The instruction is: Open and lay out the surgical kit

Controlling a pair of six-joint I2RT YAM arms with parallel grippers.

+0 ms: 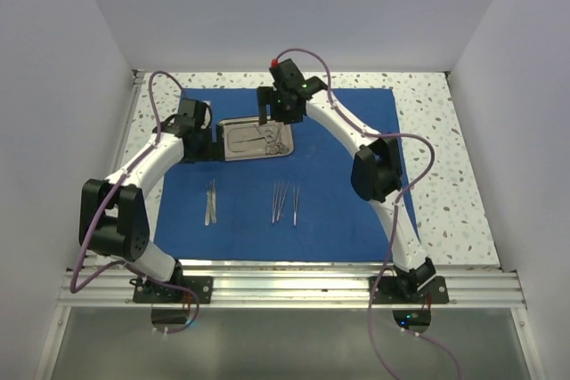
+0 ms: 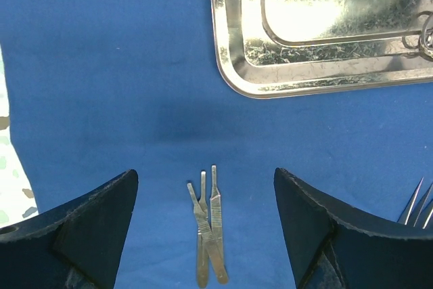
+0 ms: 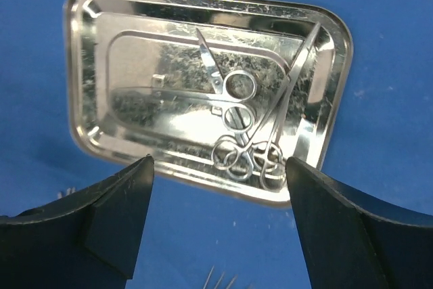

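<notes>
A shallow metal tray [image 1: 258,158] lies on the blue cloth, left of centre toward the back. Three ring-handled instruments rest in it: scissors [image 3: 210,64] with the blade angled up, a pair [image 3: 176,95] pointing left, and a long slender one [image 3: 292,80] leaning right. Their handles overlap at the tray's right end. My right gripper is above the tray, open and empty. Left of the tray, my left gripper stands open over the cloth, nothing between its fingers. Below it in the left wrist view lie flat scalpel handles [image 2: 215,225].
Several thin tweezers-like tools [image 1: 280,204] lie side by side at the middle of the blue cloth [image 1: 347,229]. The cloth's right half is bare. A speckled white tabletop [image 1: 445,175] shows around its edges.
</notes>
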